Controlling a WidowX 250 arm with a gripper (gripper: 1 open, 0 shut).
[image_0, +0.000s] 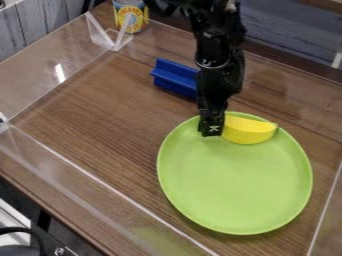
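Note:
My black gripper (214, 125) reaches down from the top centre, its fingertips low at the upper left rim of a green plate (234, 180), just left of a yellow banana-like piece (251, 131) lying on the plate's back part. Whether anything is between the fingers is hard to see in this dark shape.
A blue block (174, 77) lies behind and left of the gripper. A yellow can (130, 17) stands at the back left, beside clear plastic edging. The wooden table (94, 130) is bare left of the plate.

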